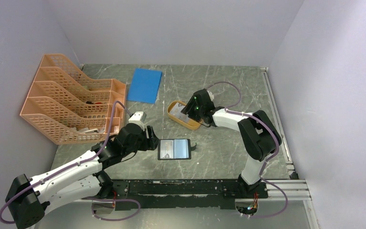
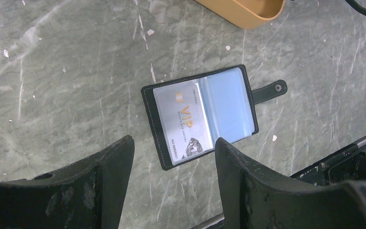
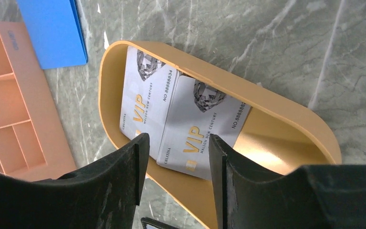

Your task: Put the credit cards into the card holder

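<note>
The black card holder (image 2: 152,124) lies open on the table, its strap pointing right. A white VIP card (image 2: 178,138) fills its left side, while a clear bluish sleeve (image 2: 228,107) without a visible card is on the right. White VIP cards lie in two side-by-side groups, a left one (image 3: 145,105) and a right one (image 3: 190,129), inside the tan tray (image 3: 286,114). My right gripper is open above these cards, nothing held between its fingers. Open and empty, my left gripper hovers at the holder's left in the top view.
An orange slotted rack (image 1: 76,105) stands at the left of the table. A blue sheet (image 1: 144,86) lies at the back, between rack and tray. Grey tabletop (image 1: 233,152) is clear right of the holder.
</note>
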